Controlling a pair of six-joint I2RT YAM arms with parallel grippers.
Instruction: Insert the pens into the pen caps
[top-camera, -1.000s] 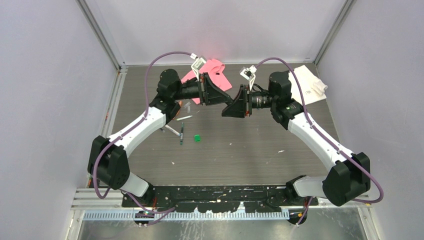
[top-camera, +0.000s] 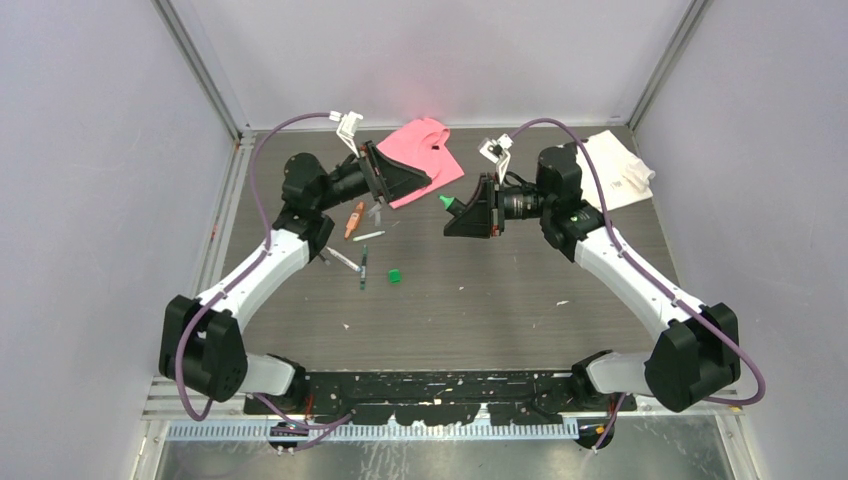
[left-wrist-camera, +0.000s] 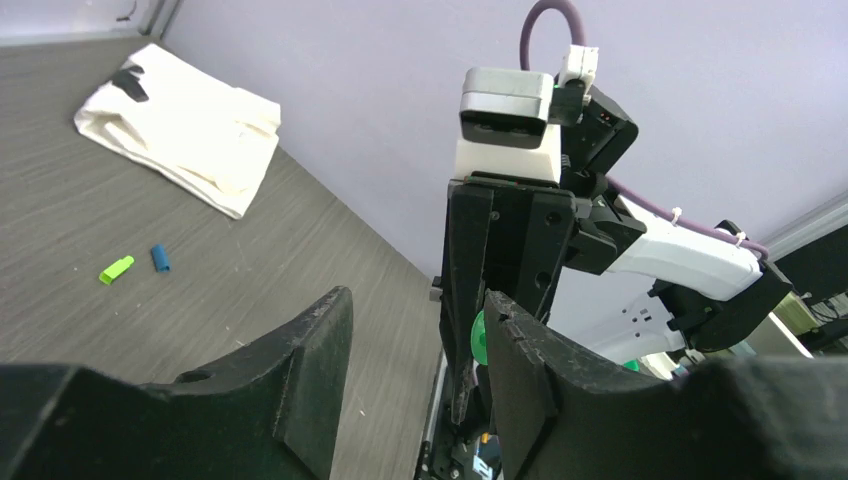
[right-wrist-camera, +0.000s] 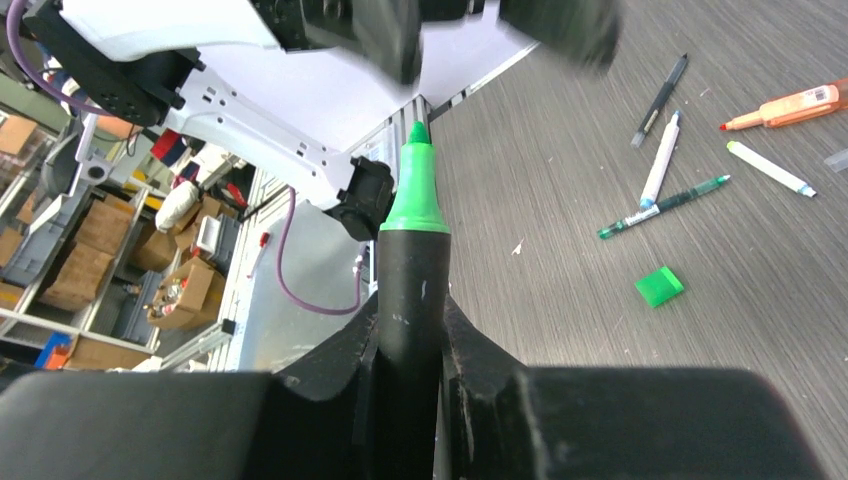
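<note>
In the right wrist view my right gripper (top-camera: 470, 215) is shut on a black marker (right-wrist-camera: 410, 290) with a green upper end (right-wrist-camera: 413, 185) and bare green tip, pointing away from the gripper. My left gripper (top-camera: 410, 180) stands apart from it to the upper left, fingers parted, nothing visible between them. On the table lie an orange marker (right-wrist-camera: 797, 107), a black pen (right-wrist-camera: 660, 98), a white pen (right-wrist-camera: 660, 158), a pale pen (right-wrist-camera: 770, 168), a green pen (right-wrist-camera: 670, 204) and a green cap (right-wrist-camera: 659, 286). A lime piece (left-wrist-camera: 116, 269) and blue piece (left-wrist-camera: 160, 257) show in the left wrist view.
A pink cloth (top-camera: 433, 150) lies at the back, a white cloth (top-camera: 618, 170) at the back right. The front middle of the table (top-camera: 470, 320) is mostly clear.
My left gripper has moved up and left, away from the right one, uncovering the marker's green end. The right gripper has barely moved.
</note>
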